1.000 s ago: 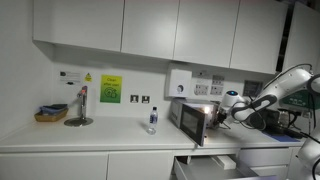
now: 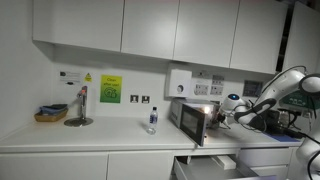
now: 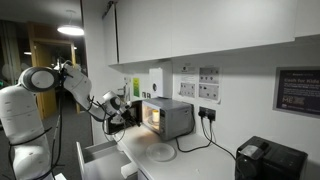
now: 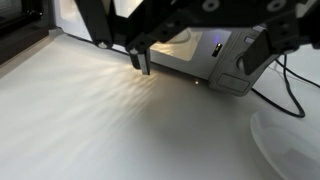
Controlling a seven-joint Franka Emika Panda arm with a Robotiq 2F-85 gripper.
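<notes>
A silver microwave [image 3: 173,119] stands on the counter with its door [image 2: 192,123] swung open and its inside lit. My gripper is open just in front of the lit opening, in the wrist view, with nothing seen between its fingers. In that view the microwave's front and control panel [image 4: 236,62] show behind the fingers. A white plate [image 3: 160,152] lies on the counter beside the microwave; part of the same plate [image 4: 285,143] shows at the right of the wrist view.
An open drawer [image 2: 215,170] juts out below the counter. A water bottle [image 2: 153,121] stands left of the microwave, and a black appliance [image 3: 268,160] sits farther along the counter. Black cables [image 3: 207,130] hang from the wall sockets. Left of the bottle a tap and a basket stand on the counter [image 2: 115,131].
The arm's wrist has shifted slightly right and down near the microwave. The microwave, its door and the bottle stand where they were.
</notes>
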